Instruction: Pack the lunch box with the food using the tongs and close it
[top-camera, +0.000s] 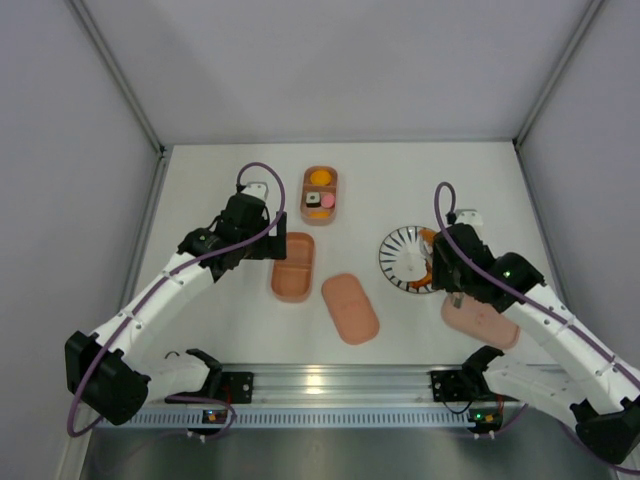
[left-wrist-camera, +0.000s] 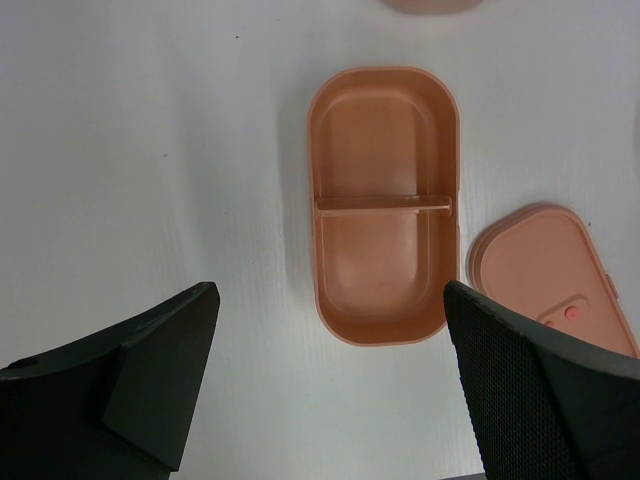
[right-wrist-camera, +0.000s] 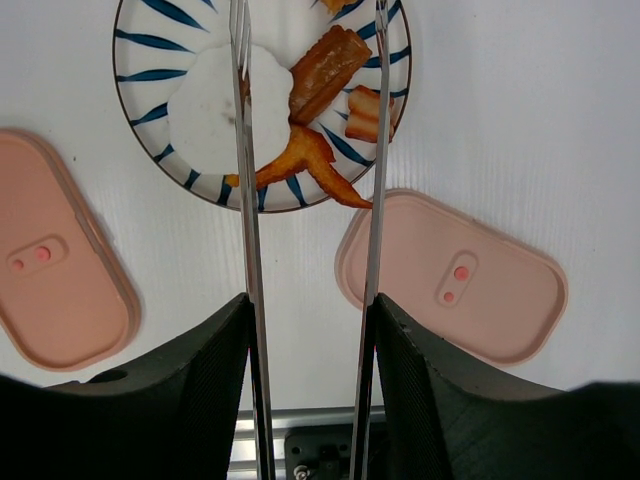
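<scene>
A round plate (top-camera: 390, 247) with dark stripes holds a white round food (right-wrist-camera: 205, 115), a bacon piece (right-wrist-camera: 325, 75) and an orange fried piece (right-wrist-camera: 303, 150). Over it, in the right wrist view, reach metal tongs (right-wrist-camera: 252, 250), their arms spread apart. My right gripper is open, with both tong arms between its fingers and against the fingertips. Whether the tong tips touch food cannot be told. My left gripper stands open and empty above the table near the empty two-compartment lunch box (left-wrist-camera: 365, 265).
A filled box (top-camera: 319, 214) with colourful food stands behind the empty one. One pink lid (top-camera: 350, 310) lies at the front middle, another pink lid (top-camera: 480, 320) in front of the plate. The table's left side is clear.
</scene>
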